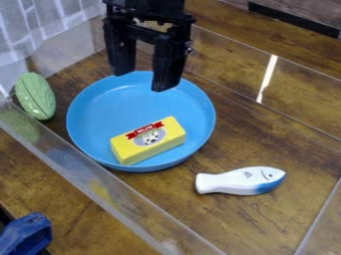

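Observation:
My black gripper hangs at the top middle over a blue plate, its two fingers spread wide apart with nothing visible between them. On the front part of the plate lies a yellow box with a red label and a small picture.
A white and blue toy fish lies on the wooden table at the lower right. A green ridged oval object is at the left by a clear plastic edge. A blue object shows at the bottom left corner. The right side is mostly clear.

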